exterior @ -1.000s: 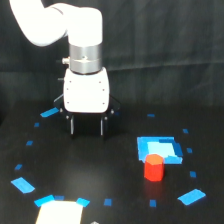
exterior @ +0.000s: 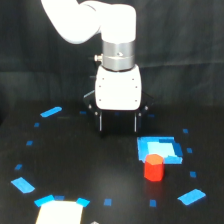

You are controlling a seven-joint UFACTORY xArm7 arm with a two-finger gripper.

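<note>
My gripper (exterior: 118,123) hangs above the dark table, left of the blue tray and farther back. Its two dark fingers (exterior: 100,121) are spread apart, and nothing shows between them. A red block (exterior: 153,168) stands at the front of a shallow blue tray (exterior: 147,140), hiding part of its near edge. Whether the block touches the tray, I cannot tell. Inside the tray lies a white and light blue piece (exterior: 162,150).
A pale, cream-topped object (exterior: 59,212) is cut off by the bottom edge at the left. Blue tape strips (exterior: 191,197) and small blue squares mark the dark table (exterior: 95,170). The table's middle is clear.
My gripper has moved right, toward the tray, with its fingers still apart. The red block, blue tray and cream-topped object are where they were.
</note>
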